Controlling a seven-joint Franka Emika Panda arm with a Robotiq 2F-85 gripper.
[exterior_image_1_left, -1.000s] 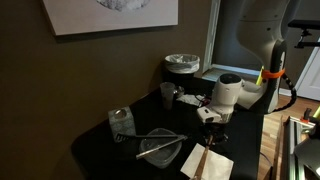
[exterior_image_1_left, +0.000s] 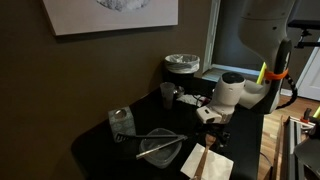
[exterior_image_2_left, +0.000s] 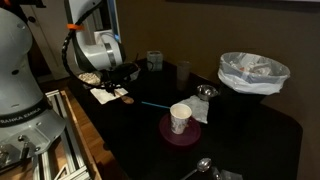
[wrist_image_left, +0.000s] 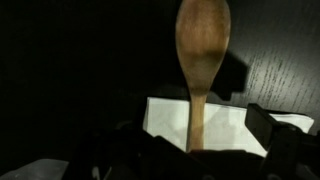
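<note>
A wooden spoon (wrist_image_left: 202, 45) lies across a folded white cloth (wrist_image_left: 227, 128), its bowl past the cloth's edge on the black table. My gripper is open above the cloth, and the spoon's handle runs into the space between its fingers in the wrist view. Nothing shows as gripped. From the first exterior view, the gripper (exterior_image_1_left: 211, 129) hangs over the far end of the white cloth (exterior_image_1_left: 215, 166). The second exterior view has the spoon's bowl (exterior_image_2_left: 127, 99) beside the arm.
A clear dish (exterior_image_1_left: 160, 154) with utensils across it and a grey tissue box (exterior_image_1_left: 121, 122) stand near the cloth. Elsewhere on the table are a white cup (exterior_image_2_left: 180, 119) on a dark red plate (exterior_image_2_left: 194, 136), a lined bin (exterior_image_2_left: 250, 98) and a metal spoon (exterior_image_2_left: 203, 165).
The arm has shifted slightly, its elbow a little to the right in the first exterior view. Spoon and cloth appear unmoved.
</note>
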